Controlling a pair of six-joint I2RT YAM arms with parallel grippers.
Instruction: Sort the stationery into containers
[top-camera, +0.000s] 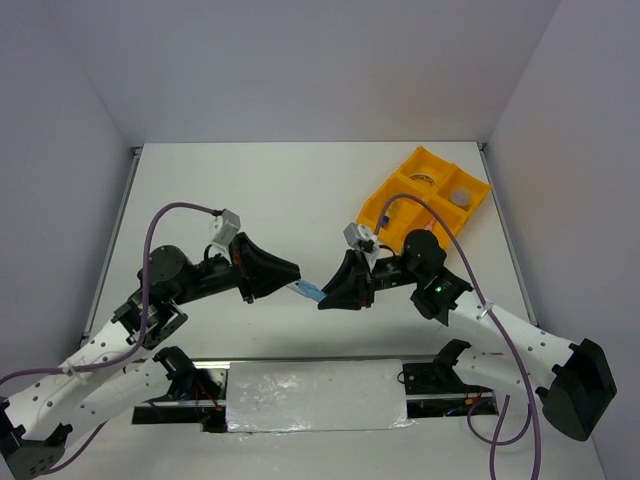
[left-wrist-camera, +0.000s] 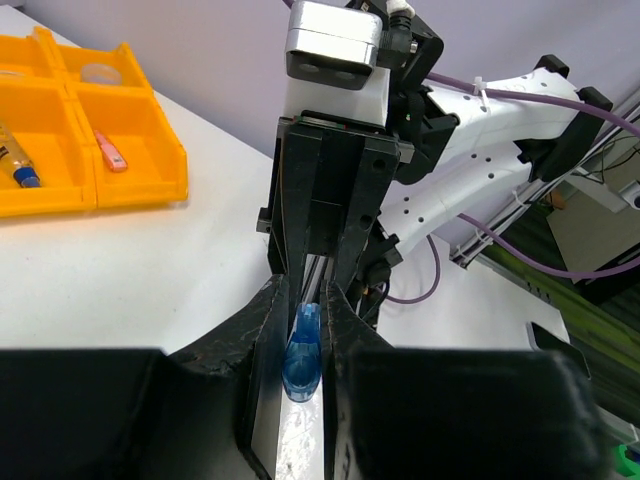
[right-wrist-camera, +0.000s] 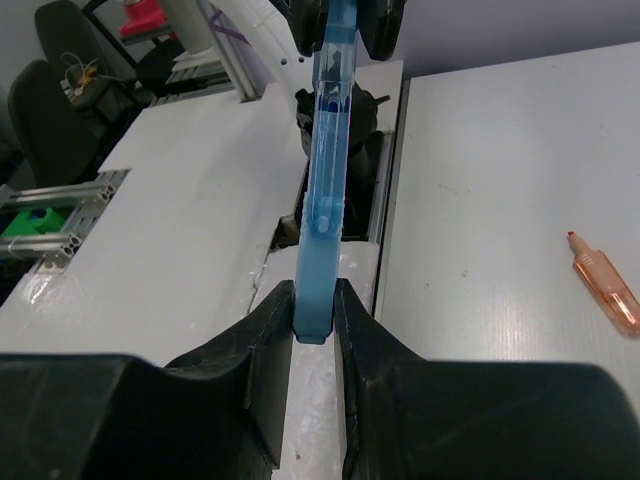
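Observation:
A light blue, clear pen-like item (top-camera: 308, 290) spans the space between my two grippers above the middle of the table. My left gripper (top-camera: 287, 282) is shut on one end; in the left wrist view that end shows as a rounded blue tip (left-wrist-camera: 301, 365) between its fingers. My right gripper (top-camera: 325, 300) is shut on the other end, seen upright in the right wrist view (right-wrist-camera: 326, 220). An orange compartment tray (left-wrist-camera: 135, 175) holds a pen with a blue end, a pink item (left-wrist-camera: 112, 152) and a round clear piece (left-wrist-camera: 100, 72).
The tray stands at the back right of the white table. An orange-pink marker (right-wrist-camera: 605, 280) lies on the table in the right wrist view. The back left of the table is clear. Walls surround the back and sides.

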